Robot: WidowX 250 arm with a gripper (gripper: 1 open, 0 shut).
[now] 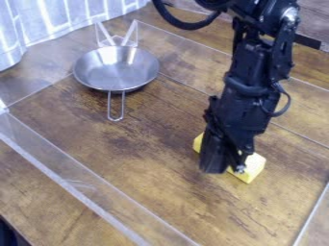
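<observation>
My black gripper point(218, 159) reaches down from the top right to the wooden table point(129, 173), right at a yellow block point(248, 167). The block lies on the table, partly hidden behind my fingers, with yellow showing on both sides of them. The fingers look close together; whether anything is between them is hard to see.
A steel pan point(113, 69) with its handle toward the front sits at the back left, by a clear plastic stand. A clear strip or edge point(52, 171) runs along the left. The middle of the table is bare.
</observation>
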